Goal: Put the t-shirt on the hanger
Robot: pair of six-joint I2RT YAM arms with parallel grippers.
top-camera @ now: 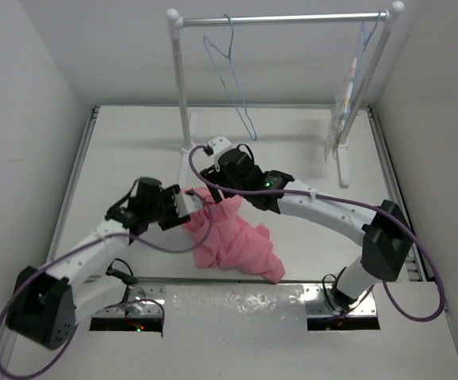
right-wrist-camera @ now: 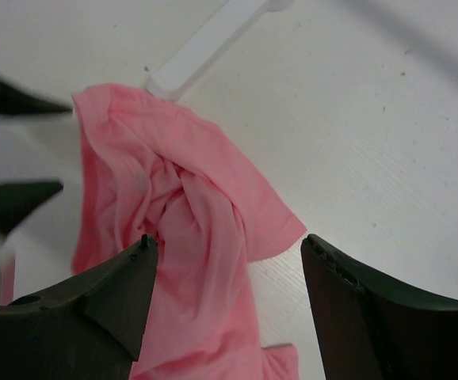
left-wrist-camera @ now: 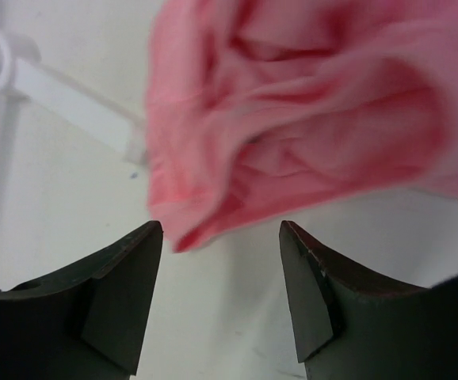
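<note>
The pink t-shirt (top-camera: 233, 237) lies crumpled on the table below the rack, with folds bunched toward its far left end. In the left wrist view a corner of the shirt (left-wrist-camera: 189, 190) is in front of my left gripper, which is open and empty. My right gripper is open too, over the shirt (right-wrist-camera: 205, 214), with no cloth clamped between its fingers. At the left edge of the right wrist view, the left gripper's fingers (right-wrist-camera: 23, 198) appear blurred beside the cloth. A light blue hanger (top-camera: 233, 83) hangs without a garment at the rail's left.
The rack's metal rail (top-camera: 284, 19) spans the back, and its left foot (right-wrist-camera: 205, 47) reaches close to the shirt. Another hanger holding a clear bag-like item (top-camera: 341, 111) hangs at the right. Bare table (top-camera: 292, 158) lies between the posts.
</note>
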